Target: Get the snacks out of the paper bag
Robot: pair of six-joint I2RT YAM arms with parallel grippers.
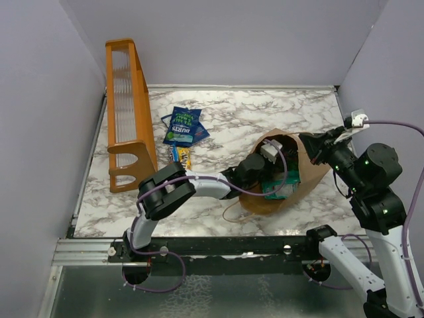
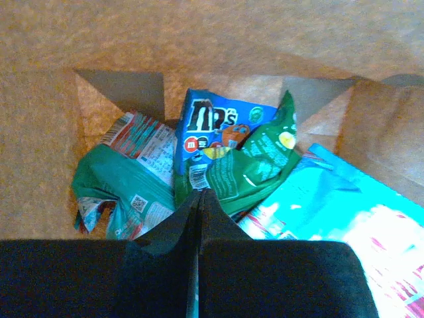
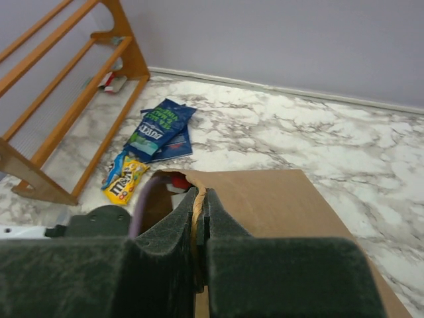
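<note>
The brown paper bag [image 1: 315, 173] lies on its side, its mouth facing left. In the left wrist view it holds a blue M&M's packet [image 2: 202, 126], a green packet [image 2: 265, 156], a green-and-red one [image 2: 122, 182] and a large turquoise one [image 2: 331, 199]. My left gripper is at the bag's mouth, pointing in, shut with nothing showing between its fingers. At the bag's upper rim, my right gripper is shut on a paper handle. Outside lie blue Burts bags [image 1: 183, 126] and a yellow M&M's packet [image 1: 180, 156].
A wooden rack [image 1: 126, 112] stands at the left of the marble-patterned table [image 1: 228, 109]. Bare surface stretches behind the bag and between it and the snacks outside. A loose paper handle [image 1: 228, 215] hangs at the bag's front.
</note>
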